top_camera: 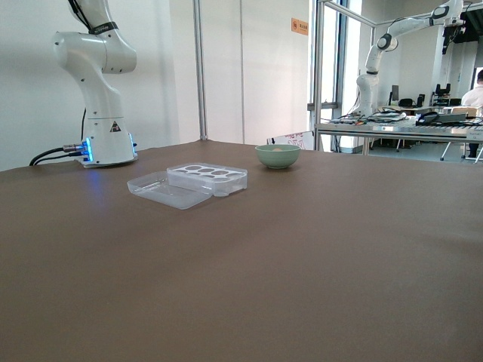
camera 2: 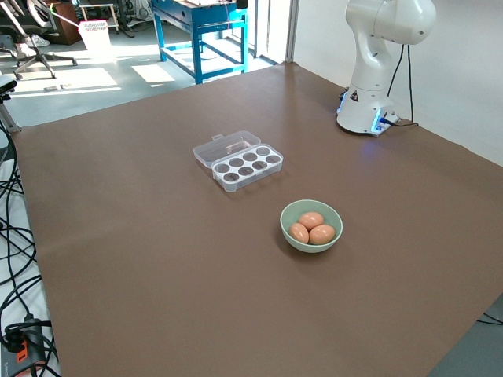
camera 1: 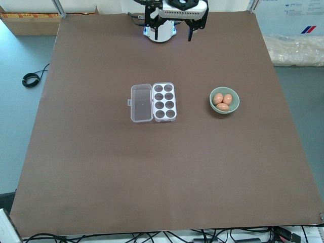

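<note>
My gripper (camera 1: 172, 32) is raised above the arm's base at the back of the table, with two dark fingers spread apart and nothing visible between them. A clear plastic egg box (camera 1: 164, 102) (camera 2: 247, 166) lies open and empty at mid-table, its lid (camera 1: 142, 103) folded out flat beside the grid of round holes. A green bowl (top_camera: 277, 157) (camera 2: 310, 247) holds several brown eggs (camera 1: 222, 107) (camera 2: 322, 235), apart from the box. In the top and right views the gripper is out of frame.
The brown table (camera 1: 162, 167) is clear around the box and bowl. The arm's base (camera 2: 361, 118) stands at the back edge. Cables (camera 1: 55, 238) run along the floor beyond the near edge.
</note>
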